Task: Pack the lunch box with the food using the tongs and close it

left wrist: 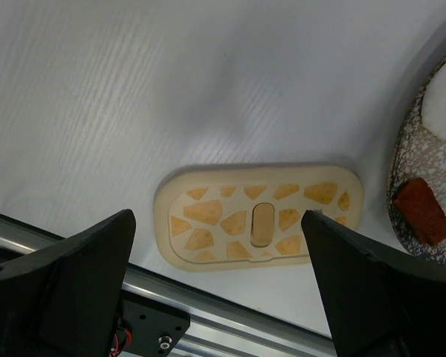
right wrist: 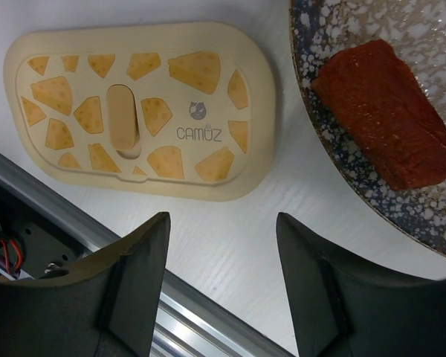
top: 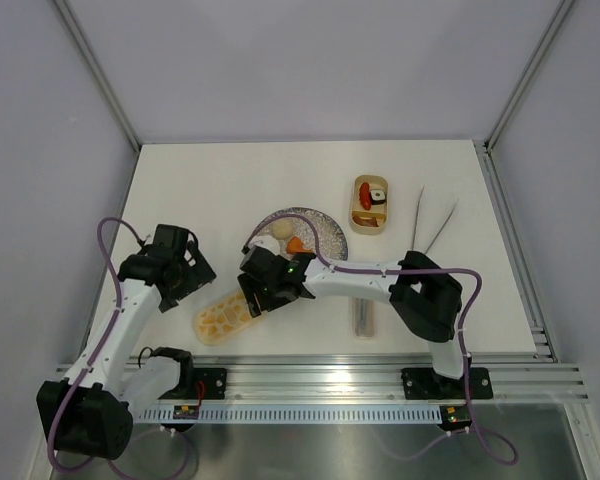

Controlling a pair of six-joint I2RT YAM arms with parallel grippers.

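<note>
A cream lunch box lid (right wrist: 193, 160) with cheese prints lies near the table's front edge, left of the speckled plate (right wrist: 435, 33). The plate holds a red-brown meat piece (right wrist: 386, 111) and a fried egg (left wrist: 442, 100). My right gripper hangs over the lid and plate edge, fingers apart with nothing between. My left gripper is open, left of the lid. The lunch box (top: 370, 205), with food inside, stands at the back right.
Chopsticks (top: 416, 225) lie at the right. A narrow cutlery case (top: 364, 320) lies at the front right, partly under my right arm. The left back of the table is clear.
</note>
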